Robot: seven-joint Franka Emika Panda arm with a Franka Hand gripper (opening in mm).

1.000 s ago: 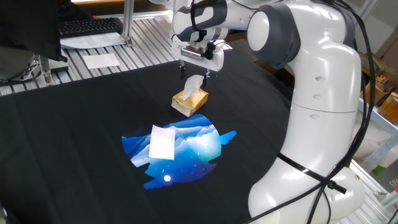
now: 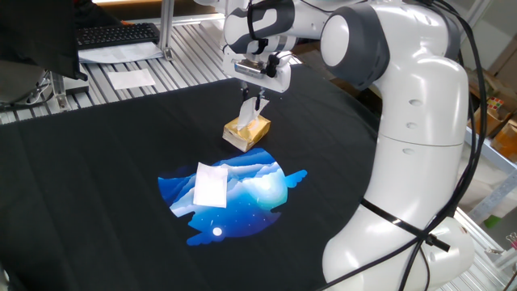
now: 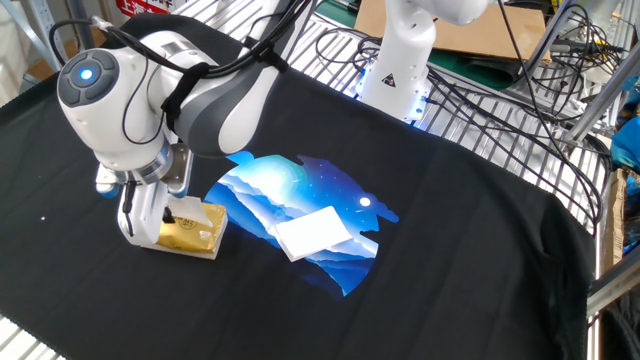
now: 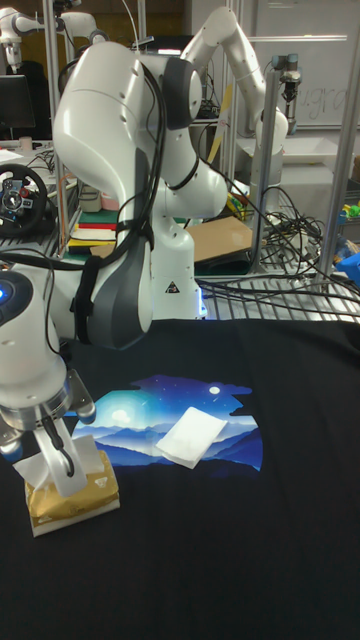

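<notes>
A gold tissue packet [image 2: 251, 132] lies on the black cloth, a white tissue [image 2: 249, 114] sticking up from its top. Directly over it, my gripper [image 2: 252, 98] points down, its two dark fingers part-way together with a gap still showing. The upper part of the tissue is at the fingertips, one finger crossing in front of it. In exterior view 2 the gripper's body hides most of the tissue above the packet [image 3: 192, 232]. From exterior view 3, the packet [image 4: 80, 498] appears under the hand, and the fingertips are hidden.
Beside the packet lies a blue mountain-picture mat [image 2: 262, 194] with a flat white rectangular item [image 2: 211, 186] on it. Dark cloth [image 2: 89, 194] is bare around them. A keyboard [image 2: 118, 35] and a paper sheet [image 2: 132, 79] lie beyond the cloth's far edge.
The gripper's fingers have come closer together around the tissue's top, and the tissue's upper edge has shifted slightly. The arm and packet look unmoved.
</notes>
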